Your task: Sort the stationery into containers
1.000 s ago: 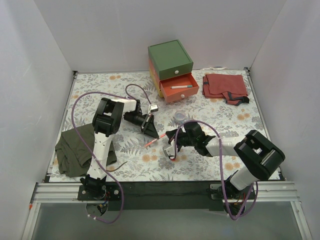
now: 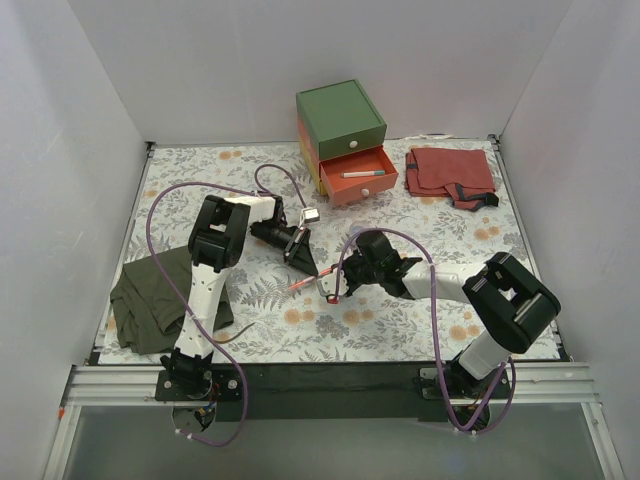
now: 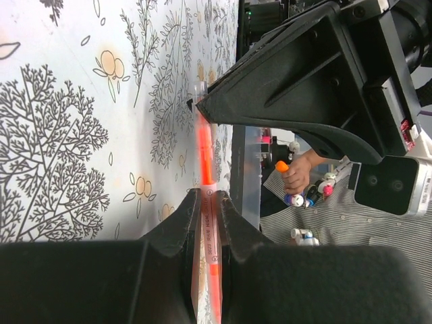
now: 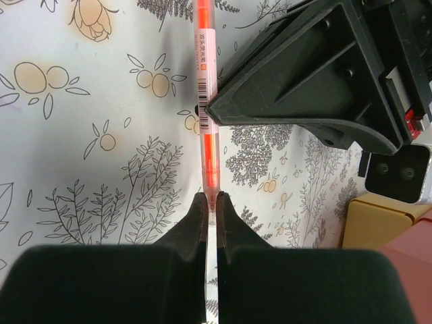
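An orange double-ended highlighter with a pale label is held between both grippers at the middle front of the table. My left gripper is shut on it, as is my right gripper, seen from the other side in the right wrist view. Behind them stands a drawer unit with a green top; its open red drawer holds a light marker.
A folded red cloth lies at the back right, a dark olive cloth at the left. A pale round item behind the right gripper is mostly hidden. The front middle of the table is clear.
My right arm has shifted slightly toward the back and left, closer to the left gripper, covering more of the round item. The left arm and the highlighter have barely moved.
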